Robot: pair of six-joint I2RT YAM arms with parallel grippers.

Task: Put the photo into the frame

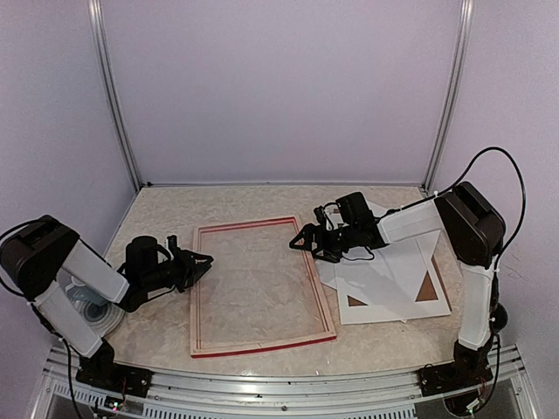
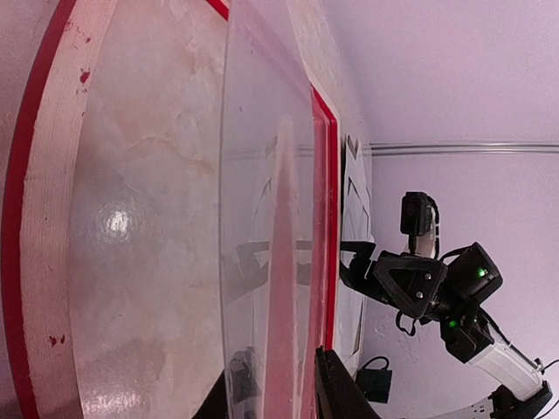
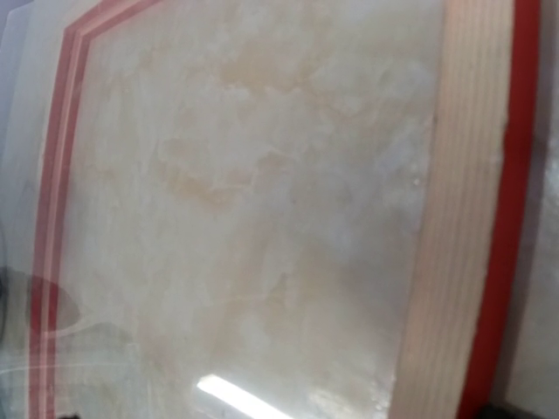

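Note:
The frame (image 1: 262,348), pale wood with red edging, lies in the middle of the table under a clear sheet (image 2: 262,105). In the left wrist view that sheet stands up along the near side, at the fingers of my left gripper (image 1: 197,268), which is at the frame's left edge; whether it grips the sheet I cannot tell. My right gripper (image 1: 305,242) stands open over the frame's upper right edge. In the right wrist view the frame's border (image 3: 467,209) and clear sheet fill the picture. No photo can be told apart for sure.
White boards or sheets (image 1: 384,292) with brown corner pieces lie at the right under the right arm. A coiled white item (image 1: 98,316) sits at the left edge. The back of the table (image 1: 227,201) is clear.

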